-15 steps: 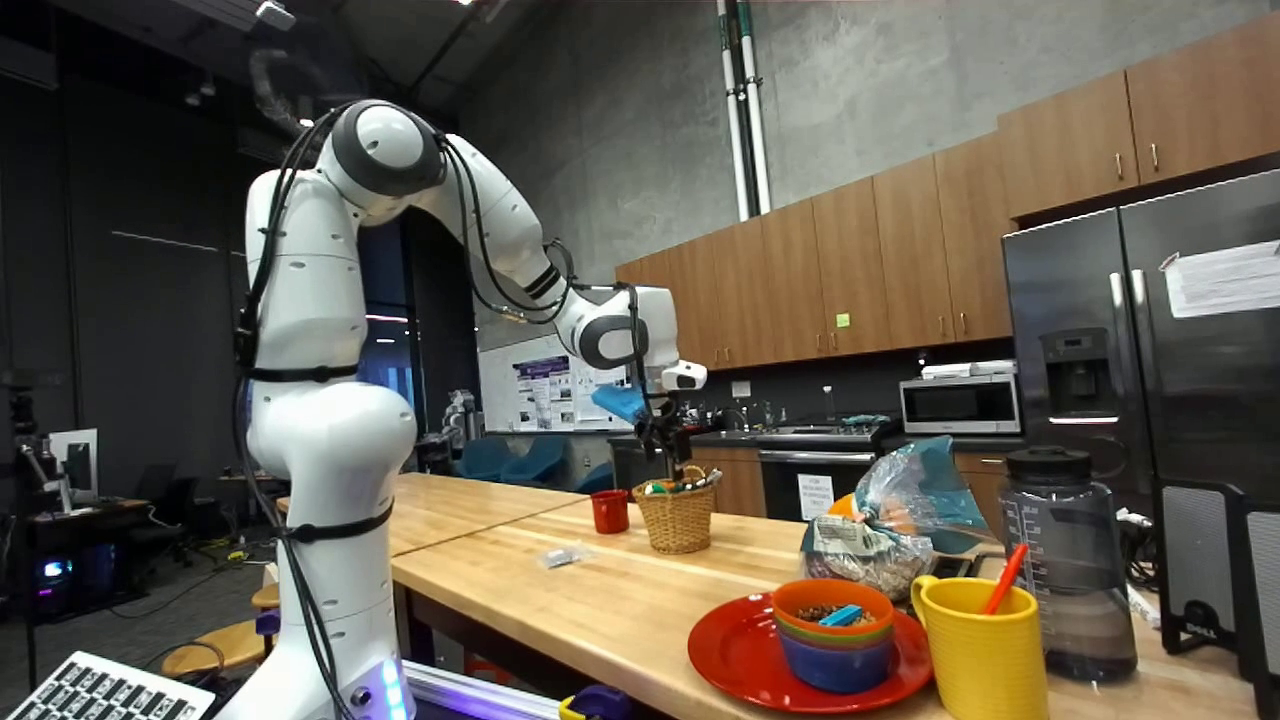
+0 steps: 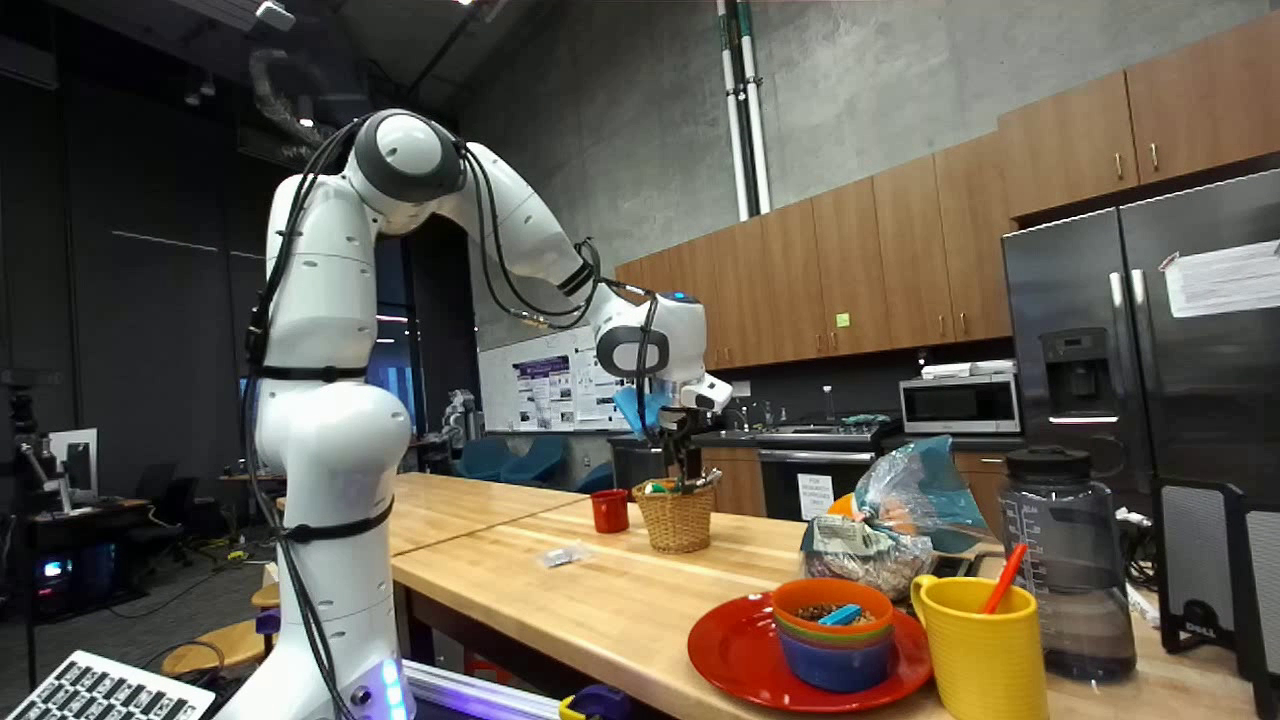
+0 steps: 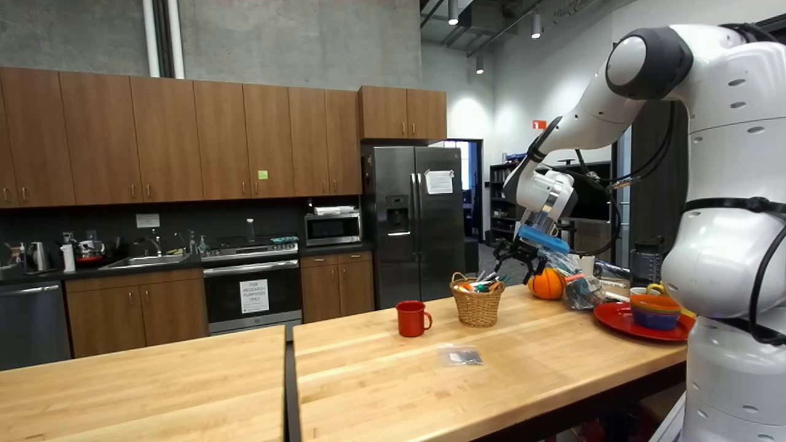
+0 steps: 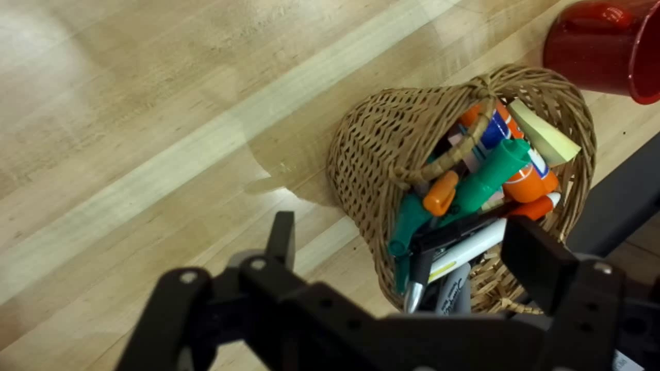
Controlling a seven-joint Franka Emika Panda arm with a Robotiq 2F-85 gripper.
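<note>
In the wrist view my gripper is open, its two dark fingers set wide apart with no object gripped between them. A wicker basket (image 4: 377, 148) shows beyond the fingers, with the right finger overlapping its lower rim. Inside it are a green marker (image 4: 489, 176), a glue stick with an orange cap (image 4: 526, 183), a white marker (image 4: 470, 247), a grey marker (image 4: 453, 289) and other pens. From the side, the gripper (image 2: 680, 454) points down close above the basket (image 2: 678, 521); whether it touches the contents cannot be made out.
A red mug (image 3: 410, 319) stands near the basket, and a small clear packet (image 3: 462, 356) lies in front. Toward the robot's other side are an orange pumpkin (image 3: 546, 284), a red plate (image 2: 727, 642) with stacked bowls, a yellow mug (image 2: 986, 660) and a water bottle (image 2: 1065, 576). The table's middle is clear.
In exterior view 1 the arm and gripper have shifted to the right, the wrist has turned somewhat, and the gripper looks more upright. The basket and the other table objects stay in place.
</note>
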